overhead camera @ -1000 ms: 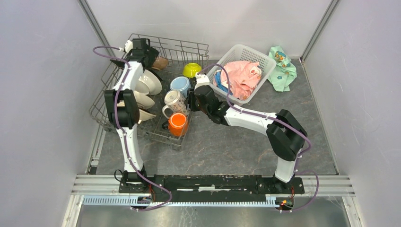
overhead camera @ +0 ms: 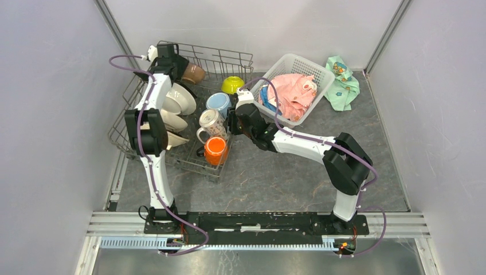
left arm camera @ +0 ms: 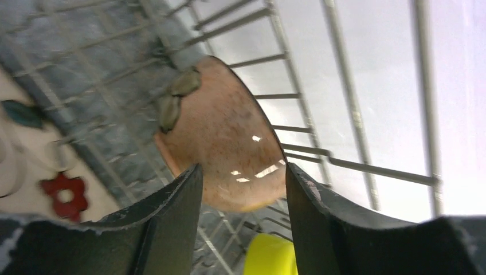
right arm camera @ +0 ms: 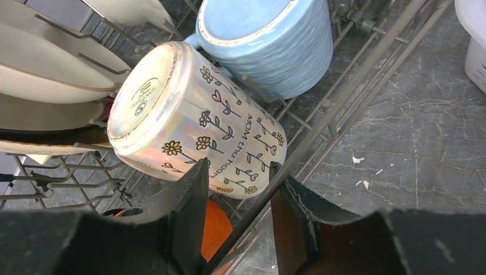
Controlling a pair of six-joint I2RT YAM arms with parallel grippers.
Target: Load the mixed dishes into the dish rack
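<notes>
The dish rack (overhead camera: 198,172) holds pale plates (overhead camera: 180,98), a blue mug (right arm camera: 263,51), a flowered mug (right arm camera: 200,126), an orange cup (overhead camera: 215,150) and a yellow-green bowl (overhead camera: 232,84). A brown dish (left arm camera: 226,143) at the back left has my left gripper over it, fingers apart at its near edge; whether they touch it is unclear. My right gripper is at the rack's right rail by the flowered mug, fingers apart around the rail, not visibly on any dish.
A white basket (overhead camera: 318,80) with pink and blue cloths stands right of the rack, a green cloth (overhead camera: 343,91) beyond it. The floor at front right is clear.
My left gripper has shifted slightly left and toward the back, uncovering more of the brown dish. The right arm has not visibly moved.
</notes>
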